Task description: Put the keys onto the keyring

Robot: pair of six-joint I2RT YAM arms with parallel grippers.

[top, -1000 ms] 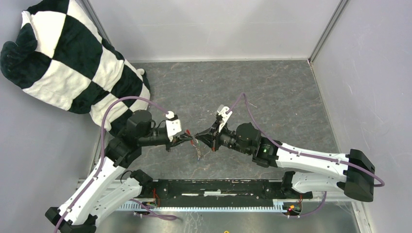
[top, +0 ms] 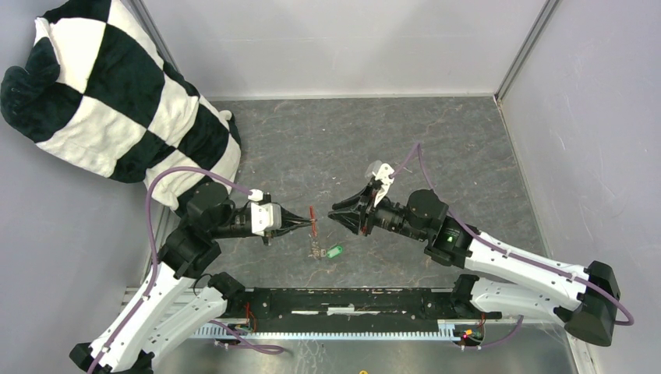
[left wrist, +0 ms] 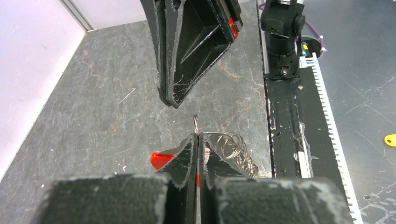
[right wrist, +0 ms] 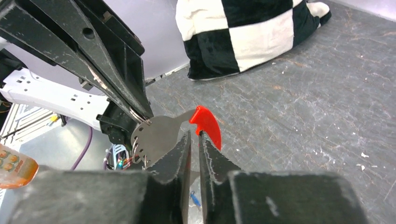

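Observation:
My left gripper (top: 313,221) is shut on thin metal, apparently part of the keyring. A small wire loop (left wrist: 195,122) pokes out past its fingertips. Below hangs a bundle of wire rings (left wrist: 236,151); beside it is a flat grey metal piece (right wrist: 156,135) with a red end (right wrist: 205,123). The hold itself is partly hidden. To the right, apart from these, my right gripper (top: 331,212) has its fingertips slightly open, with nothing visible between them. A small green item (top: 335,252), perhaps a key or tag, shows beside the rings.
A checkered cushion (top: 125,93) fills the back left corner. The grey stone-patterned floor (top: 421,125) is clear behind the arms. Near the front edge lies a small yellow item (left wrist: 391,140). An orange-and-clear item (right wrist: 16,168) appears at the right wrist view's lower left.
The grippers were together at the rings; my right gripper has since drawn away to the right. The green item has come into view to the lower right of my left gripper's fingertips. My left gripper has risen.

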